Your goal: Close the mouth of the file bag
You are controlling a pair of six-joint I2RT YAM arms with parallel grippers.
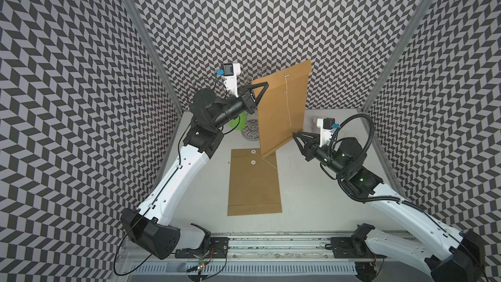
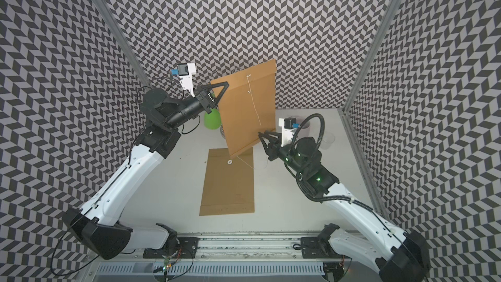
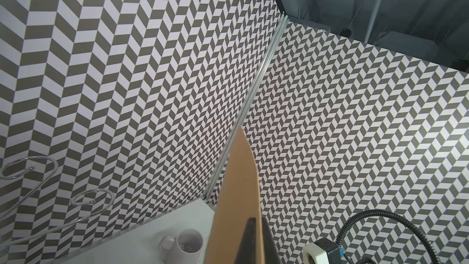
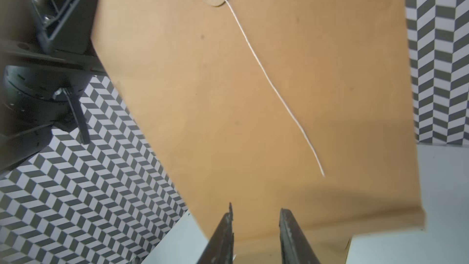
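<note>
A brown file bag (image 1: 279, 109) hangs in the air, tilted, with a string and button on its flap, from my left gripper (image 1: 262, 86), shut on its upper left edge. In the right wrist view the string (image 4: 273, 85) runs down from a paper disc. My right gripper is part open beside the bag's lower right part, with no bag edge clearly between its fingers. A second brown file bag (image 1: 254, 188) lies flat on the table.
A green object (image 2: 212, 119), a metal stand and pale cups at the back are partly hidden. The table's front right (image 1: 313, 203) is clear.
</note>
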